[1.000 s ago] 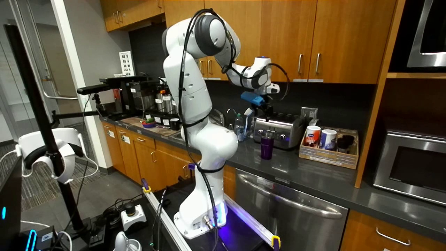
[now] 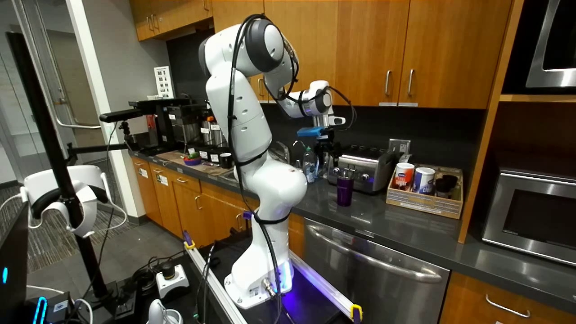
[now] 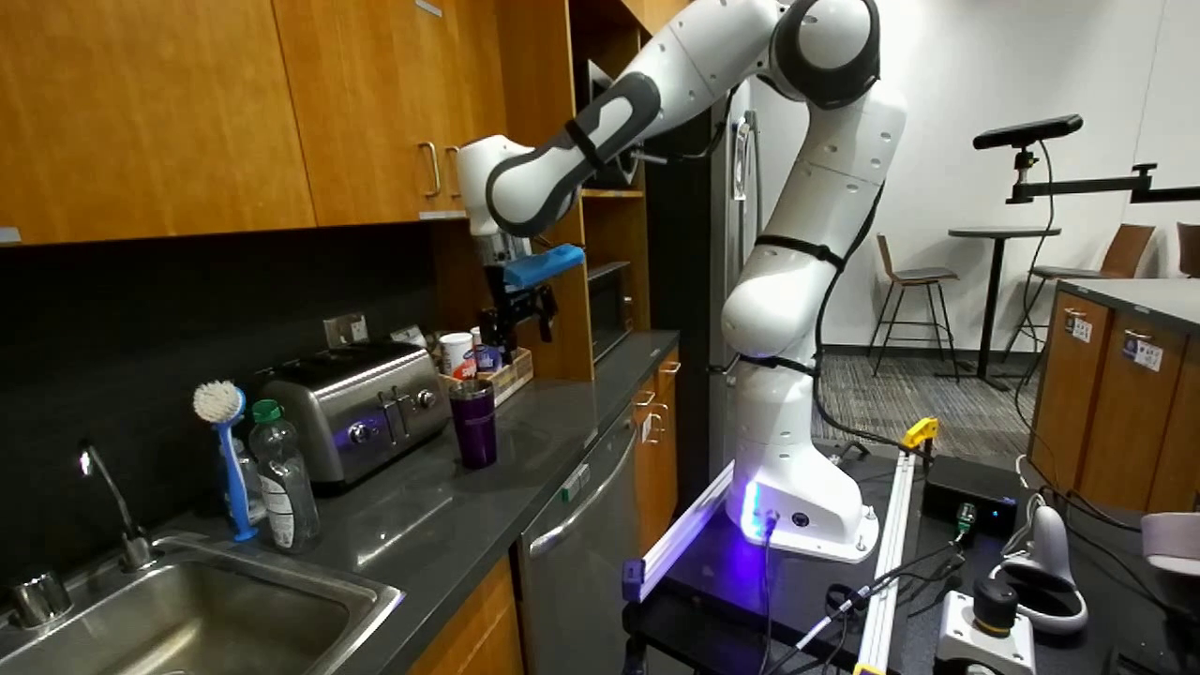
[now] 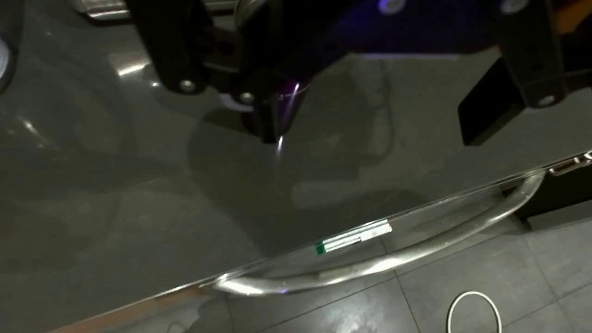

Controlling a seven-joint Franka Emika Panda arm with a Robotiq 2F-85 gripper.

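A dark purple tumbler stands upright on the counter in front of the toaster. My gripper hangs fingers-down above the counter, left of and higher than the tumbler in exterior view 1. The wrist view shows the gripper open, its two dark fingers wide apart and only counter visible between them. There the tumbler shows partly behind the left finger, much of it covered. From the other side, the gripper appears above the tumbler, apart from it.
A box with canisters sits right of the toaster. The bottle, a brush and the sink lie on its other side. Upper cabinets overhang the counter. Bare counter runs along the front edge.
In exterior view 1, the gripper and wrist have shifted left, away from above the tumbler, and the hand hangs more upright. The tumbler has not moved.
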